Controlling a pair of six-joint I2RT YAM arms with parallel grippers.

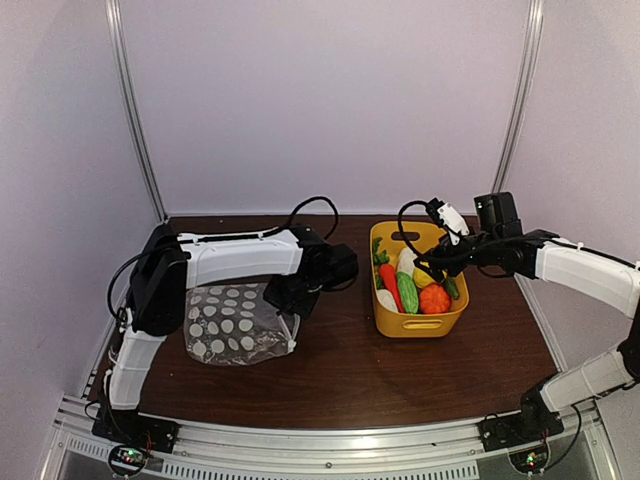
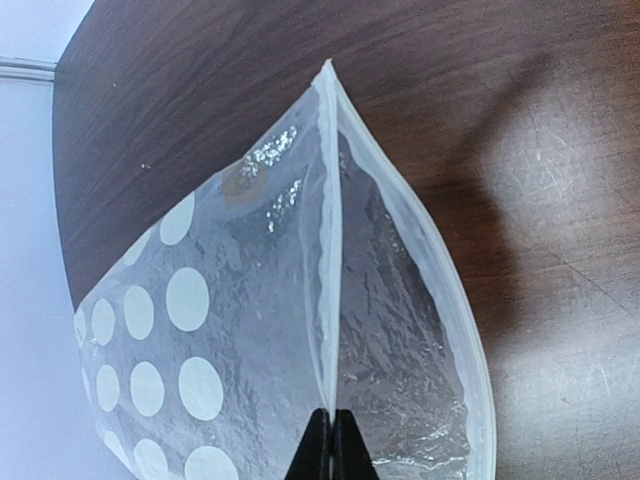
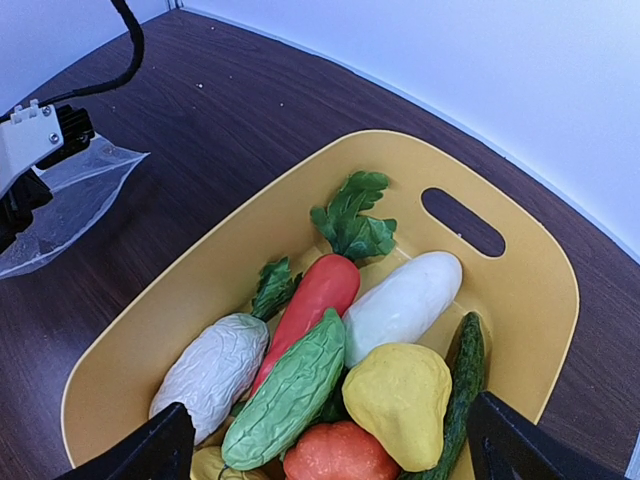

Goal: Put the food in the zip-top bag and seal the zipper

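A clear zip bag with white dots (image 1: 230, 325) lies on the left of the table, its mouth facing right. In the left wrist view, my left gripper is shut on the upper lip (image 2: 330, 250) of the bag, and the mouth gapes apart from the lower lip (image 2: 440, 240). My right gripper is open above the yellow basket (image 3: 230, 235). Toy food fills the basket: a yellow pepper (image 3: 402, 400), a green cucumber (image 3: 290, 390), a red carrot (image 3: 318, 300), a white radish (image 3: 405, 300), a cabbage (image 3: 212, 370) and a red tomato (image 3: 340, 455).
Bare dark table (image 1: 340, 380) lies between the bag and the basket and along the front. Pale walls (image 1: 320, 110) close in the back and sides. The left arm passes over the bag's back edge.
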